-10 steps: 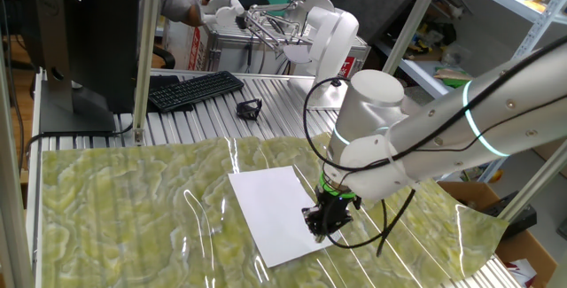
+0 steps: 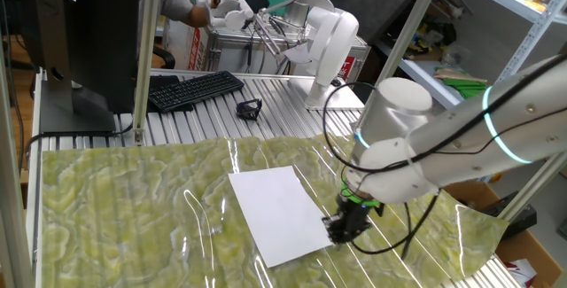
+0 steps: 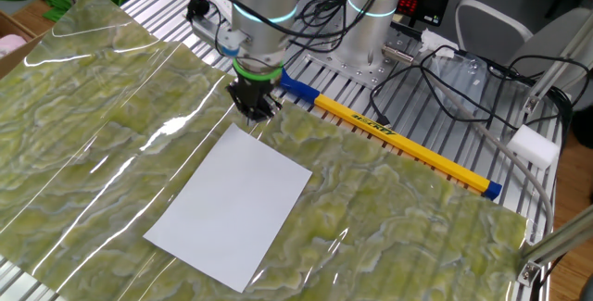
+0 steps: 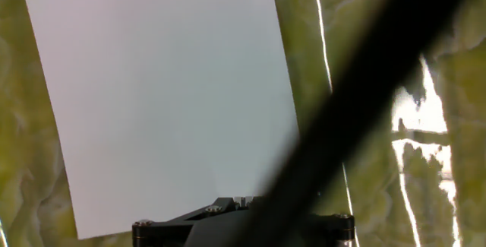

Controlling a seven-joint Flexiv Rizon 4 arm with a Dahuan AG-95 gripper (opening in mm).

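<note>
A blank white sheet of paper [image 2: 279, 213] lies flat on the green marbled cover. My black gripper [image 2: 344, 228] hangs by the sheet's right edge in exterior view 1. From exterior view 2, the gripper [image 3: 257, 111] appears just beyond the top corner of the paper [image 3: 230, 208]. Most of the wrist view is filled by the paper [image 4: 167, 102], with the gripper at the bottom edge. A dark blurred cable crosses that view and hides part of the gripper. Whether its fingers are apart or together is unclear; nothing held is visible.
The marbled cover [image 2: 133, 208] is otherwise bare. Behind it are a keyboard [image 2: 195, 91], a small black object [image 2: 249, 109] and a white device [image 2: 332, 44]. A yellow bar with blue ends [image 3: 398, 141] lies along the cover's edge near the robot base.
In exterior view 1 the arm and gripper have shifted right, from over the paper to its right edge. The paper has stayed in place.
</note>
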